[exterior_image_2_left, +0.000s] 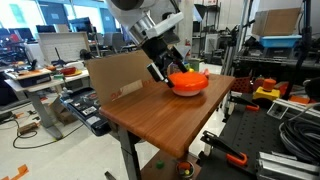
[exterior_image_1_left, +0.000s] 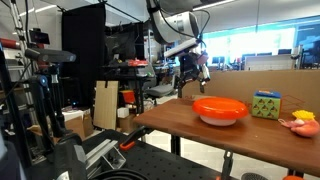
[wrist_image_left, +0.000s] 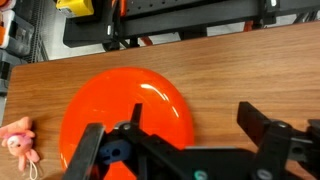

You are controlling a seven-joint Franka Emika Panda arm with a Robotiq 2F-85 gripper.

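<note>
A large round orange lid or shallow dish [exterior_image_1_left: 222, 106] rests on top of a white bowl [exterior_image_1_left: 220, 122] on the wooden table. Seen from the wrist view, the orange disc [wrist_image_left: 128, 108] fills the left and middle, and what lies under it is hidden. My gripper is open, its dark fingers well apart at the bottom of that view, with nothing visible between them. In exterior view 2, the gripper [exterior_image_2_left: 157, 72] hangs above the table, close to the left side of the orange disc [exterior_image_2_left: 187, 80].
A green and blue box [exterior_image_1_left: 266, 104] stands to the right of the bowl in exterior view 1. A pink and orange plush toy [exterior_image_1_left: 301, 124] lies at the table's right end in exterior view 1. The near half of the wooden table [exterior_image_2_left: 160, 122] is bare in exterior view 2.
</note>
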